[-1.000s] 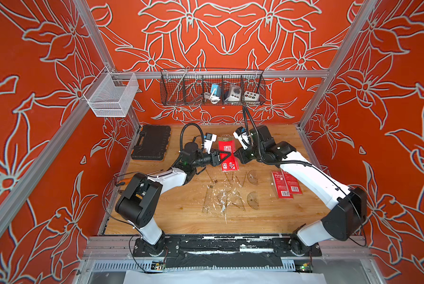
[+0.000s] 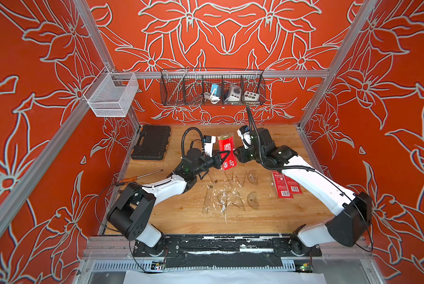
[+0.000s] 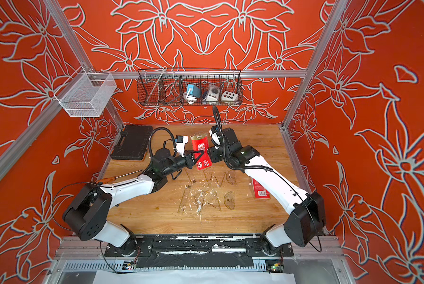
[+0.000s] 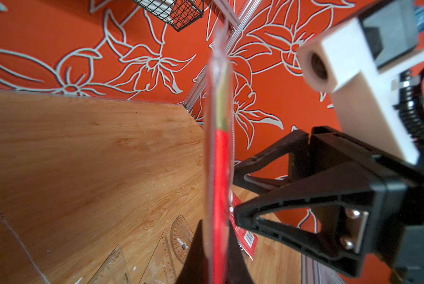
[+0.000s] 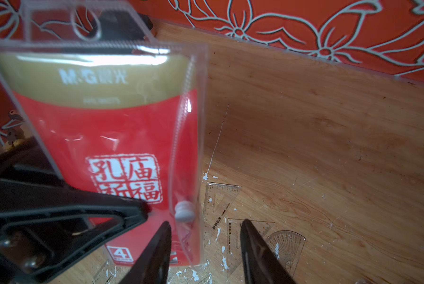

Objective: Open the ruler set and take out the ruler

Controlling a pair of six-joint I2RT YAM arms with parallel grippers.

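My left gripper [image 2: 226, 156] is shut on a red ruler-set sleeve [image 5: 117, 127], which has a gold top band and a clear plastic cover. The left wrist view shows this sleeve [image 4: 220, 189] upright and edge-on between the fingers. A white snap button [image 5: 184, 211] sits near its side edge in the right wrist view. Facing that edge, my right gripper stands open, its fingertips in front of the sleeve's lower part; whether they touch it I cannot tell. What lies inside the sleeve is not clear.
Transparent set squares and a protractor [image 2: 252, 200] lie on the table in front, among white scraps. Two red packs [image 2: 282, 185] lie at the right. A black case [image 2: 151, 142] and a screwdriver [image 2: 128, 179] are at the left. The back right of the table is bare.
The sleeve has turned and tilted slightly in my left gripper. My right gripper drew back slightly to the right.
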